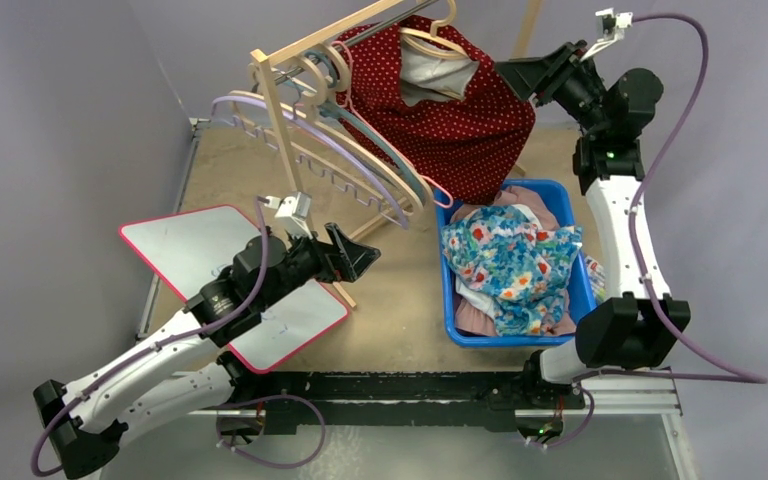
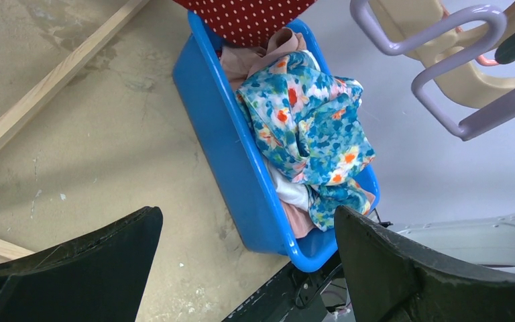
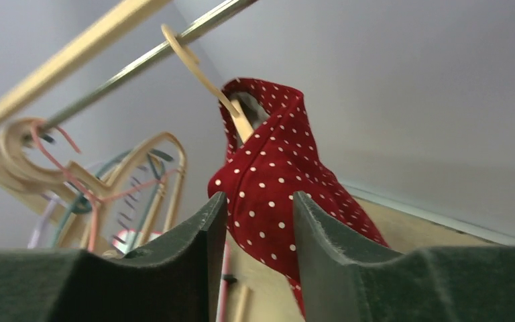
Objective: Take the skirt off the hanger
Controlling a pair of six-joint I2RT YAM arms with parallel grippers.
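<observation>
The dark red, white-dotted skirt (image 1: pixel 460 135) hangs on a wooden hanger (image 1: pixel 436 42), whose hook sits over the rack's metal rail. In the right wrist view the skirt (image 3: pixel 275 181) is seen from its side, folded around the hanger (image 3: pixel 243 125). Near the skirt's right edge is my right gripper (image 1: pixel 512 82), its fingers (image 3: pixel 209 231) apart. Fabric shows past the fingertips; whether any lies between them is unclear. Well away from the skirt, my left gripper (image 1: pixel 356 252) stands open and empty below the other hangers. Only the skirt's hem (image 2: pixel 248 20) shows in the left wrist view.
A blue bin (image 1: pixel 448 300) with a floral garment (image 1: pixel 510 262) and other clothes stands under the skirt's lower edge. Several empty hangers (image 1: pixel 385 180) crowd the rack's left end, close above my left gripper. A whiteboard (image 1: pixel 200 240) lies on the floor at left.
</observation>
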